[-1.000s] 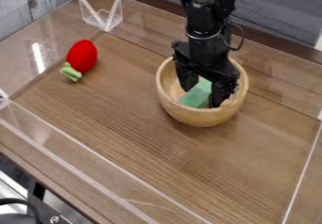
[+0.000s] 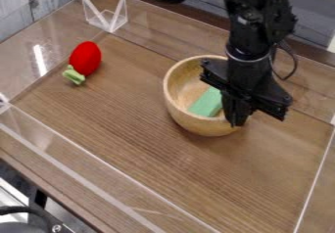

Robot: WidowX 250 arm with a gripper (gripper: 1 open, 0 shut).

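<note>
My black gripper [image 2: 249, 105] hangs over the right side of a tan bowl [image 2: 183, 85] and hides part of it. Its fingertips are low at the bowl's right rim. Inside the bowl lies a mint green object [image 2: 207, 102], partly hidden by the gripper. Whether anything sits between the fingers is not clear.
A red oval object [image 2: 84, 56] and a small green item [image 2: 73, 75] lie on the wooden table [image 2: 105, 159] at the left. A clear plastic V-shaped piece [image 2: 102, 12] stands at the back left. The front of the table is clear.
The gripper has moved right and toward the front, from over the bowl's middle to its right rim, and looms larger. More of the green object in the bowl shows.
</note>
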